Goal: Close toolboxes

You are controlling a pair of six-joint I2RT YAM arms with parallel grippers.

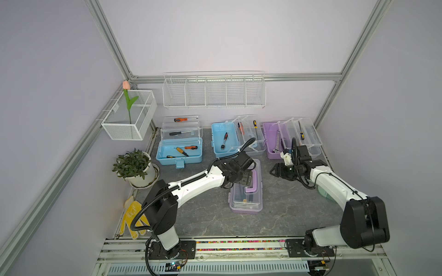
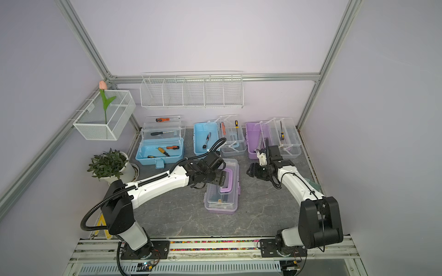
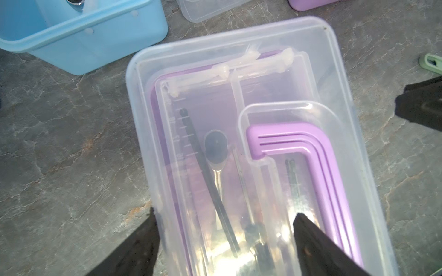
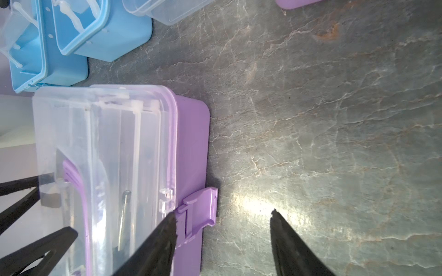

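Note:
A purple toolbox (image 1: 244, 202) stands lengthwise in the middle, its clear lid down over the tools, purple handle (image 3: 322, 170) on top; a side latch (image 4: 200, 211) sticks out. My left gripper hangs over this lid, fingers apart around part of it. My right gripper is beside the box's right side, fingers apart with bare table below. Along the back, two blue toolboxes (image 1: 178, 157) (image 1: 220, 147) and a purple one (image 1: 269, 138) stand with lids folded open and tools in them.
A potted plant (image 1: 133, 165) and yellow gloves (image 1: 131, 216) are at the left. A green object (image 1: 324, 193) lies at the right, partly behind my right arm. Wire baskets (image 1: 214, 89) hang on the walls. Bare table lies either side of the middle box.

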